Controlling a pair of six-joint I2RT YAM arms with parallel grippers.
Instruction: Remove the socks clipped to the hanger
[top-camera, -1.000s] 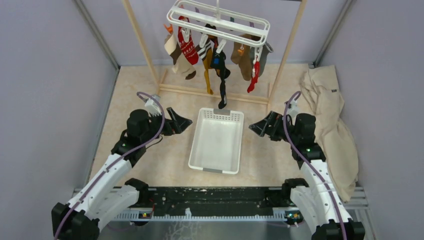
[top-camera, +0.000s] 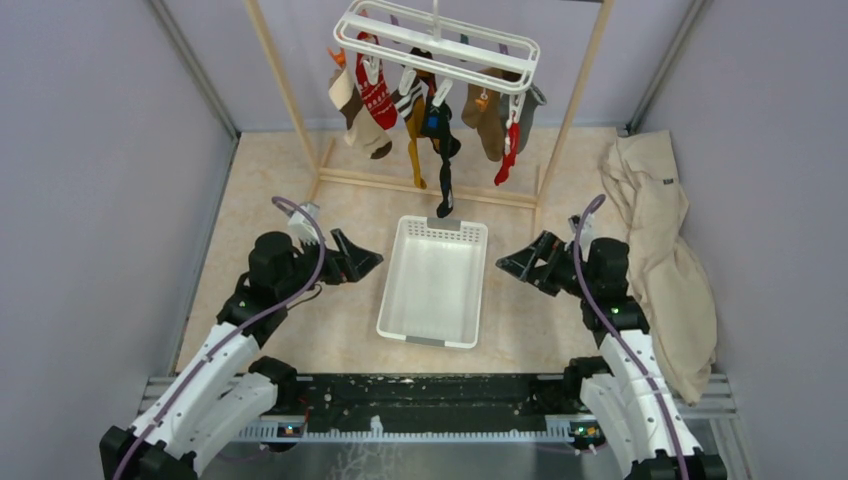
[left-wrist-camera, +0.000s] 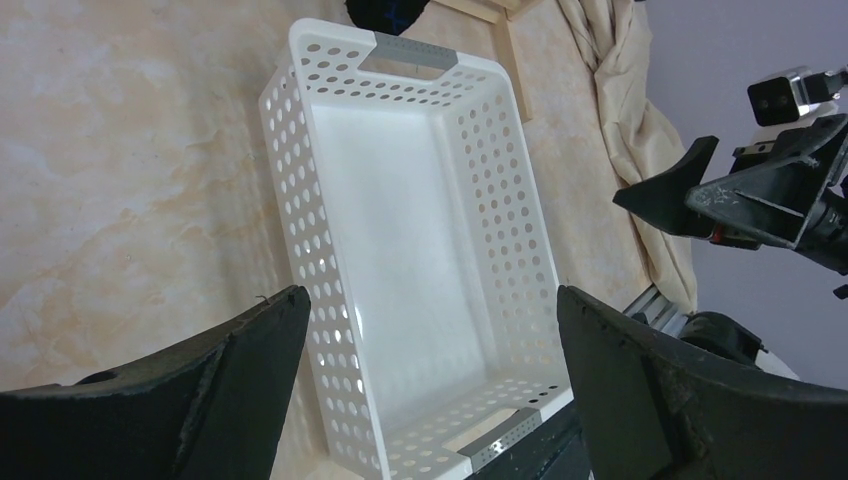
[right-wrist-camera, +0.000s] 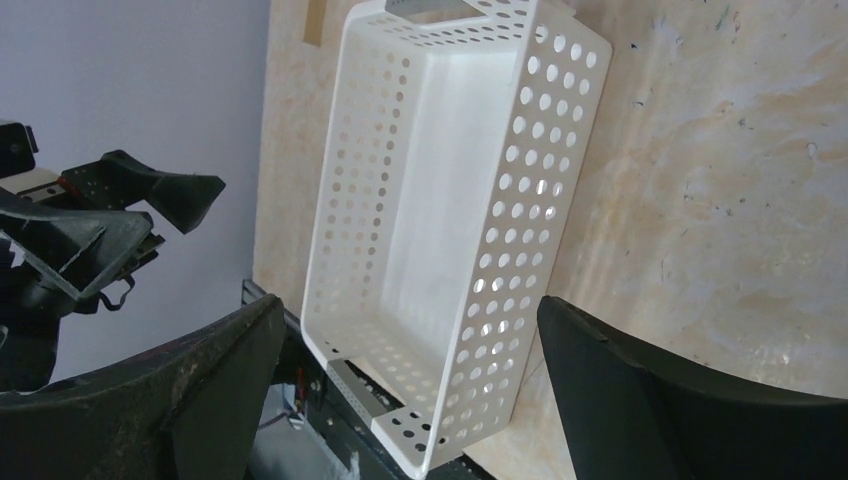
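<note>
Several socks hang from the white hanger (top-camera: 430, 48) at the back in the top view. From left to right they include a cream and brown sock (top-camera: 362, 125), a red patterned sock (top-camera: 374, 90), a mustard one (top-camera: 416, 150), a black one (top-camera: 444, 175), a brown one (top-camera: 487, 125), a small red one (top-camera: 508, 155) and a grey one (top-camera: 530, 115). My left gripper (top-camera: 362, 256) stands open left of the basket, well below the socks. Opposite it, right of the basket, my right gripper (top-camera: 520, 268) is open too. Neither has anything between its fingers.
An empty white basket (top-camera: 385, 290) sits on the floor between the arms. Behind it is the wooden stand (top-camera: 350, 179) carrying the hanger. Beige cloth (top-camera: 655, 230) lies along the right wall. Bare floor shows around the basket.
Both arms have shifted only slightly, the right gripper a touch lower in the top view. The socks, hanger and basket look the same.
</note>
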